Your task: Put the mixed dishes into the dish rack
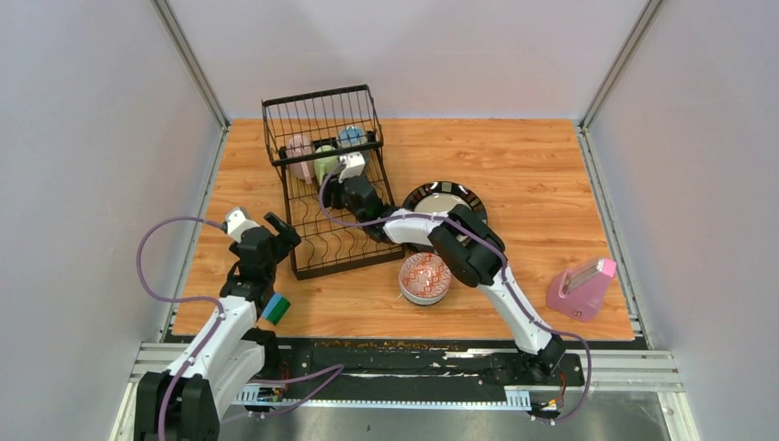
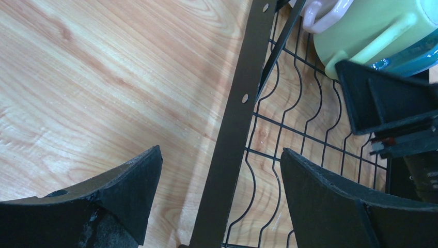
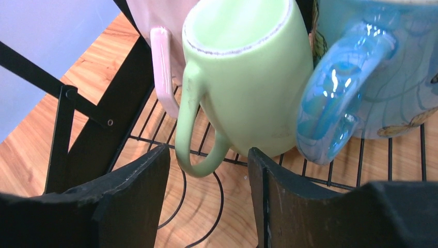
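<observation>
Three mugs sit in the black dish rack [image 1: 312, 274]: pink [image 1: 300, 158], green [image 3: 248, 93] and blue [image 3: 392, 93]. My right gripper is open, its fingertips at the green mug's handle, the handle's lower end between them. My left gripper stands open at the rack's left side, over its dark frame bar, with the right gripper visible at the upper right of its wrist view.
Right of the rack are a black-rimmed plate [image 1: 441, 197] and stacked bowls [image 1: 424, 277]. A sponge [image 1: 276, 309] lies front left, a pink holder [image 1: 579, 289] at right. The back right table is clear.
</observation>
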